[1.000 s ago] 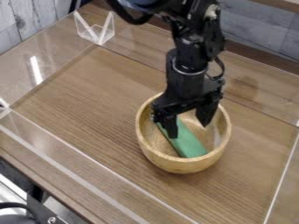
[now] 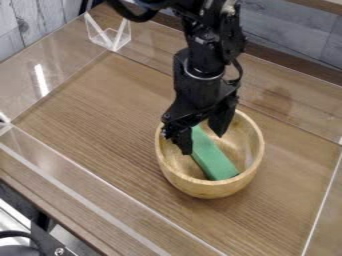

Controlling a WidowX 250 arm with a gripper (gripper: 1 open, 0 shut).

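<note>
A light wooden bowl (image 2: 223, 186) sits on the wooden table (image 2: 87, 120) at centre right. Inside it lies a long green object (image 2: 213, 160), slanting from upper left to lower right, its upper end partly behind my gripper. My black gripper (image 2: 201, 130) reaches down from the top into the back of the bowl, its two fingers spread around the green object's upper end. Whether they touch it cannot be told.
A clear plastic piece stands at the back left edge of the table. The table left and right of the bowl is clear. A dark cable lies at the bottom left corner.
My gripper has shifted slightly left over the bowl, toward the green object's upper end. The green object's visible part also appears slightly shifted.
</note>
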